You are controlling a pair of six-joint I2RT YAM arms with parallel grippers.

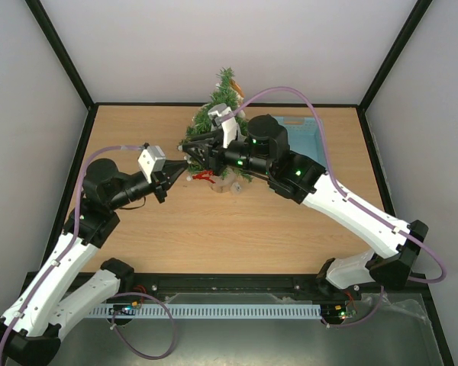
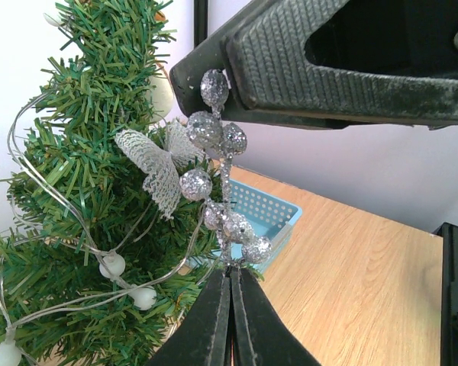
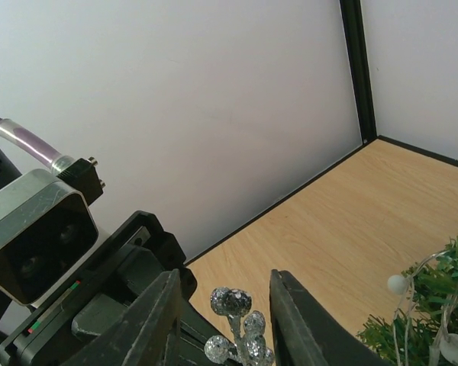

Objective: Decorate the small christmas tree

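A silver glittery berry sprig (image 2: 205,131) stands upright from the tips of my left gripper, which is shut on its thin stem. In the top view, my left gripper (image 1: 182,165) meets my right gripper (image 1: 191,148) in front of the tree's left side. The right wrist view shows my right gripper part open, with the sprig's berries (image 3: 249,343) in the gap between its fingers. Whether either finger touches them, I cannot tell. Partly covered by the right arm, the small green Christmas tree (image 1: 224,93) stands at the back middle.
On the tree hang a white lace butterfly (image 2: 162,165) and a wire string with white bulbs (image 2: 113,264). A blue basket (image 1: 309,137) lies behind the right arm. The front of the wooden table (image 1: 214,244) is clear.
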